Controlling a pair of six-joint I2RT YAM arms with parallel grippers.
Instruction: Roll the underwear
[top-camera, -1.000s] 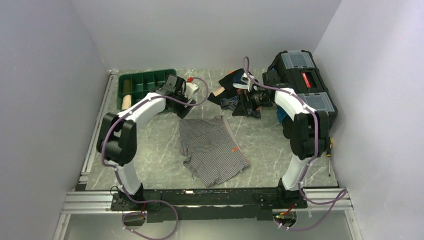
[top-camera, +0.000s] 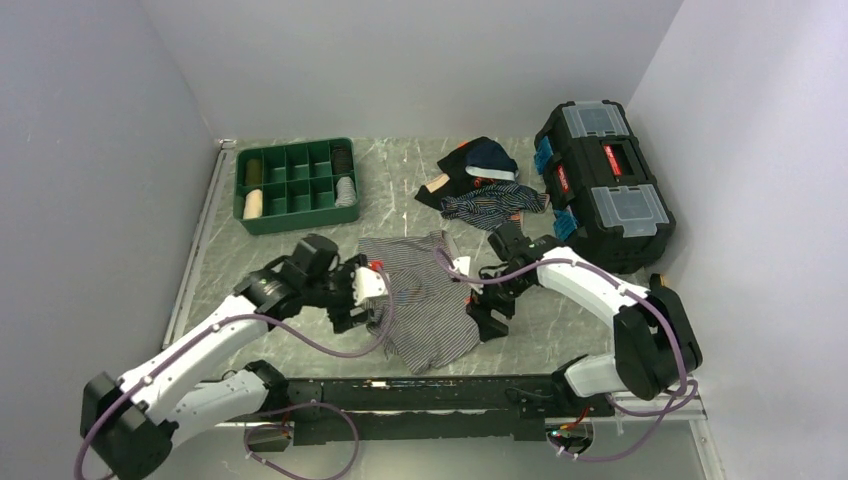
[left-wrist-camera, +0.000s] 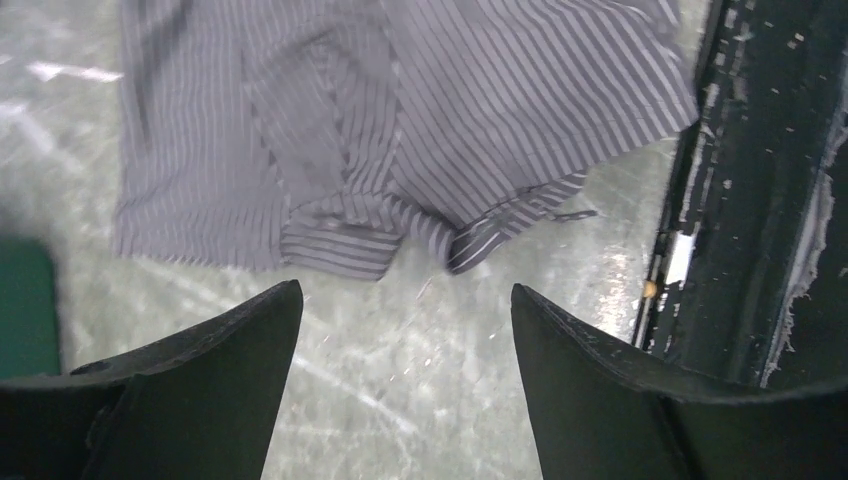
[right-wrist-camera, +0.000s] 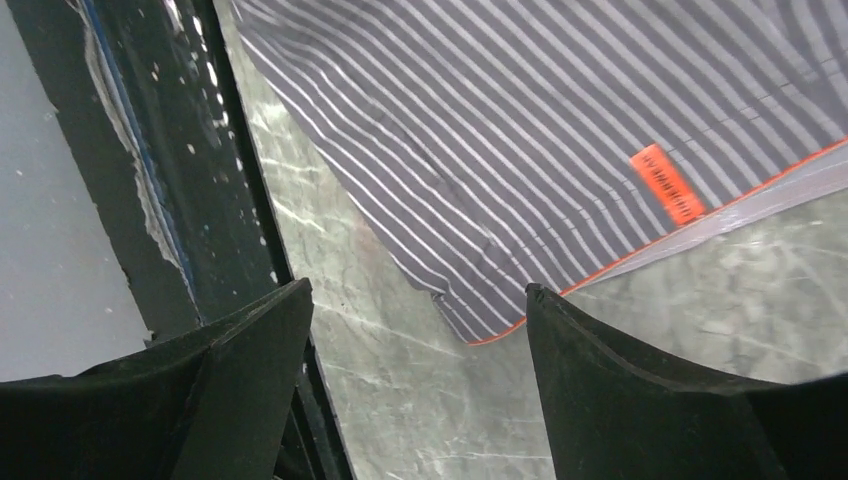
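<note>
A striped grey underwear garment (top-camera: 420, 340) lies spread and rumpled on the marble table, with an orange-edged band and orange label along one side, clearest in the right wrist view (right-wrist-camera: 560, 140). My left gripper hangs open over its folded left edge, with nothing between the fingers. My right gripper is over the near right corner of the garment, its fingers apart on either side of that corner and not visibly closed on it.
The green divided box (top-camera: 297, 215) with several rolls stands back left. A pile of dark clothes (top-camera: 470, 165) lies at the back, beside black toolboxes (top-camera: 630, 210) at the right. The table's front edge (top-camera: 420, 390) is close.
Both arms have come down from the back of the table toward the viewer, my left gripper to the garment's left side, my right to its near right corner. The garment looks unchanged.
</note>
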